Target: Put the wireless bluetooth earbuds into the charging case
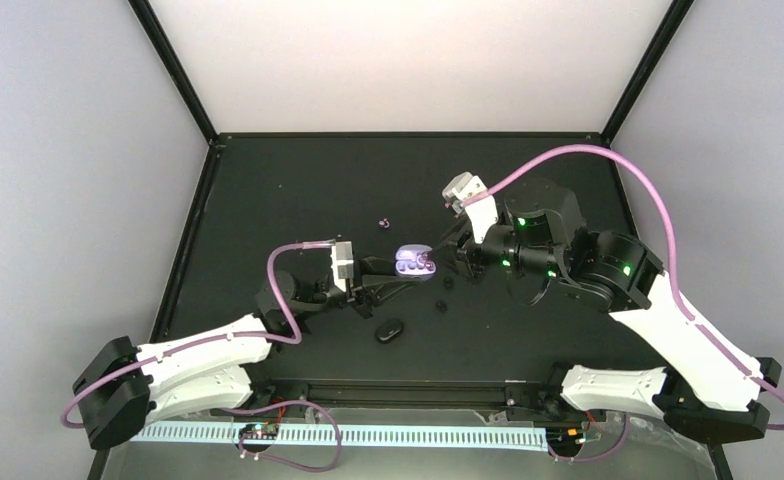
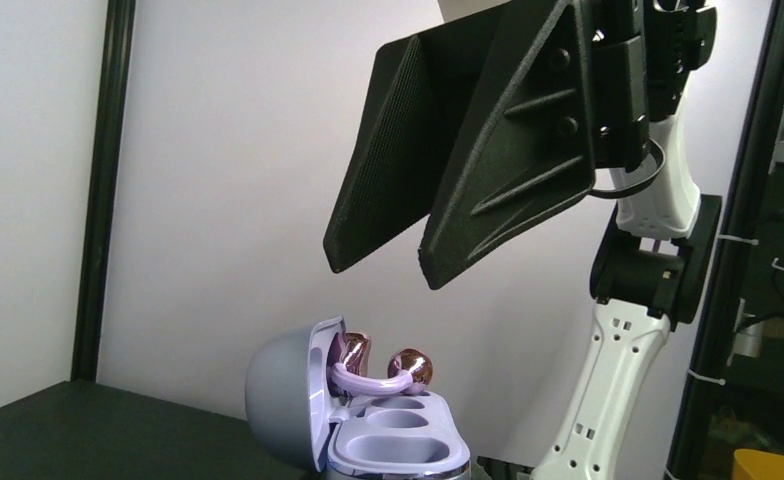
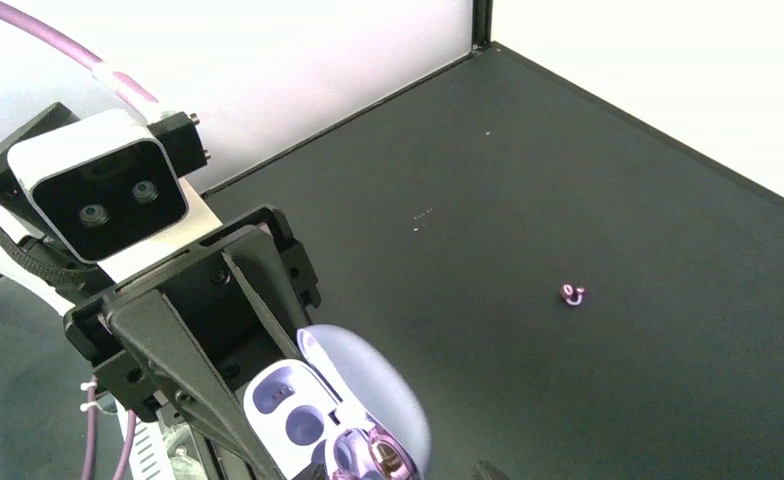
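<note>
My left gripper (image 1: 406, 268) is shut on the lavender charging case (image 2: 398, 440), held above the table with its lid open. One rose-metallic clip earbud (image 2: 409, 367) with a lavender band sits at the case's far end beside the lid; whether it is fully seated I cannot tell. The other earbud (image 3: 571, 294) lies on the black table, towards the back. In the left wrist view my right gripper stands open just above the case, with nothing between its fingers. At the bottom of the right wrist view its fingertips (image 3: 488, 471) barely show.
A black oval object (image 1: 389, 330) lies on the table in front of the left gripper. Two small dark pieces (image 1: 441, 305) lie right of it. The back of the table (image 1: 298, 170) is mostly clear.
</note>
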